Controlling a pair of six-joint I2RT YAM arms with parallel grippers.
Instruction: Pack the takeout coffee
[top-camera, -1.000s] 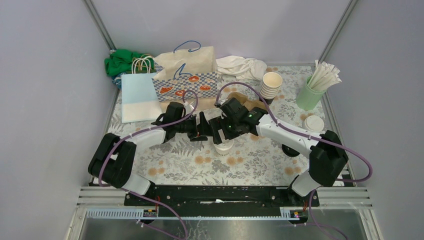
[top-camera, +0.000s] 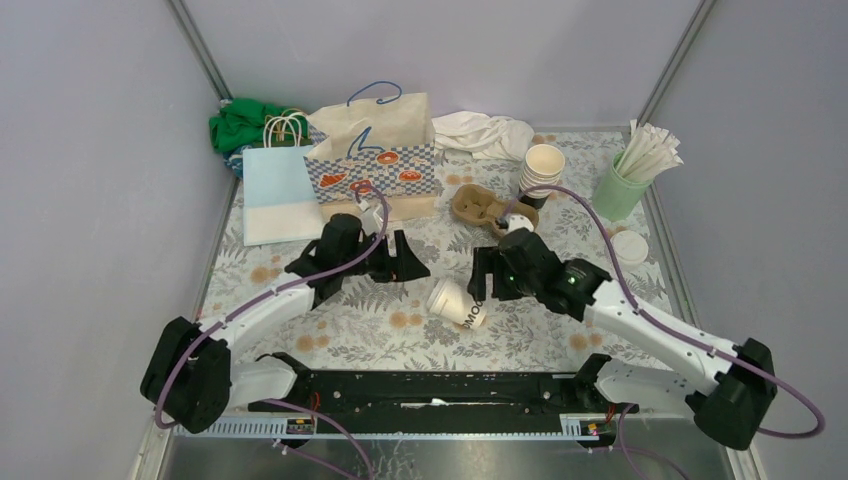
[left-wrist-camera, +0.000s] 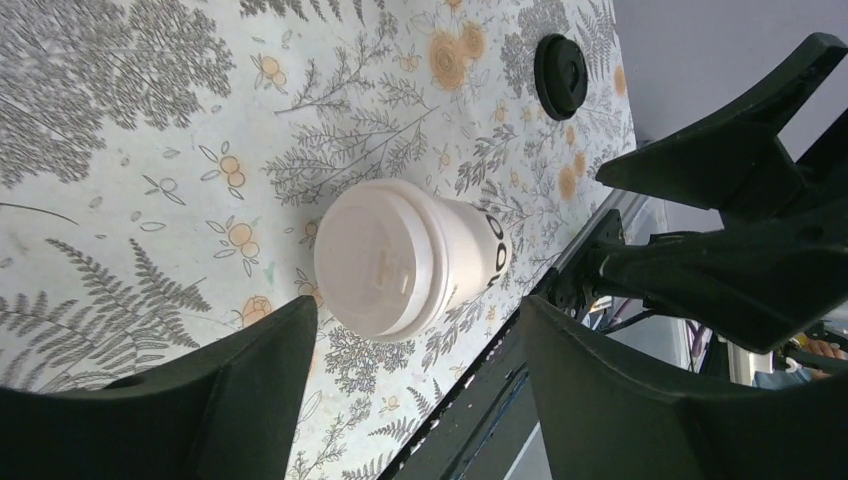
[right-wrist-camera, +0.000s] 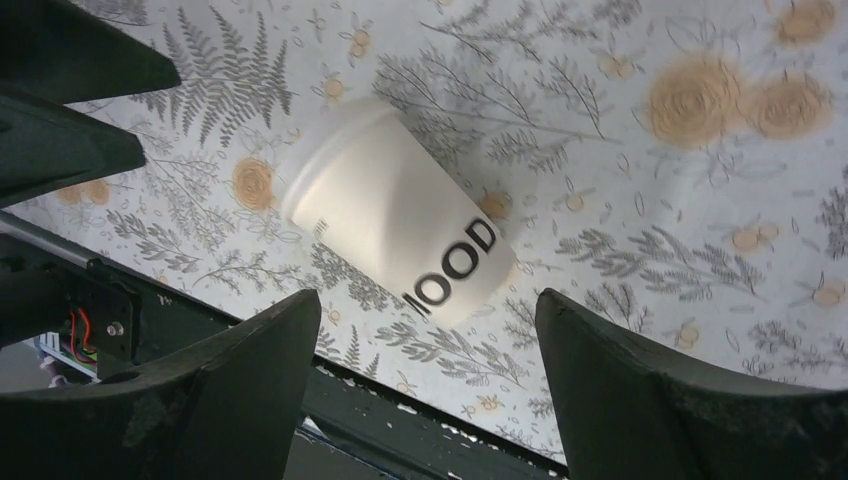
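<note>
A white takeout cup (top-camera: 456, 305) printed MOOD lies on its side near the table's front middle, a white lid on its end facing left. It shows below both open grippers, between the fingertips of neither. My left gripper (top-camera: 398, 258) hangs left of and above it; in the left wrist view the lidded end (left-wrist-camera: 375, 255) faces the camera. My right gripper (top-camera: 486, 272) is above and right of it; the cup's side (right-wrist-camera: 400, 215) fills the middle of the right wrist view. A cardboard carrier (top-camera: 473, 204), stacked cups (top-camera: 545, 165) and paper bags (top-camera: 275, 195) stand behind.
A black lid (left-wrist-camera: 560, 75) lies beyond the cup in the left wrist view. White lids (top-camera: 629, 248) and a green holder (top-camera: 620, 190) of wrapped items are at the right. A white cloth (top-camera: 480, 135) lies at the back. The front left of the table is clear.
The cup has gone from mostly hidden under the grippers to lying tipped on its side. My right gripper has moved rightward, away from the left; the left arm has shifted slightly.
</note>
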